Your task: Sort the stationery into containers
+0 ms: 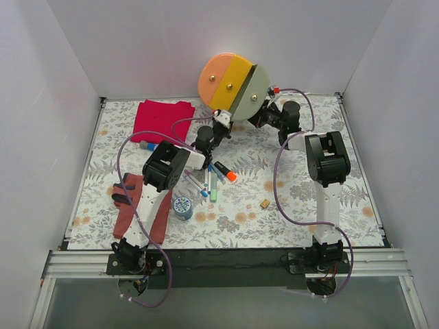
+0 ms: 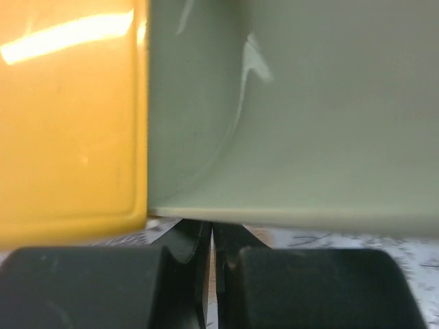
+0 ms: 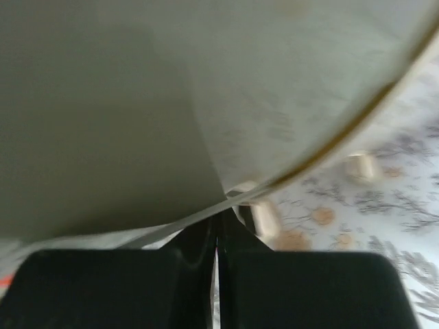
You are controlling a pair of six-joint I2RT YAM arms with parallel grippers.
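A round drawer box with an orange, a yellow and a grey-green drawer point(image 1: 251, 96) stands at the back, turned at an angle and seen mostly from its front. The green drawer is the lowest and is pulled out. At its lower left, my left gripper point(image 1: 226, 127) is shut, with nothing visible between its fingers; the left wrist view shows it just under the yellow front point(image 2: 72, 137) and the green drawer. My right gripper point(image 1: 258, 122), also shut, is close against the green drawer's right edge. Several pens and markers point(image 1: 206, 179) lie mid-table, with an orange-capped black marker point(image 1: 225, 171).
A blue-lidded jar point(image 1: 182, 208) and a brown-red cloth point(image 1: 147, 216) lie front left. A red cloth point(image 1: 161, 118) is at the back left, a blue item point(image 1: 147, 145) below it. A small tan block point(image 1: 265, 203) sits on the otherwise open right-centre.
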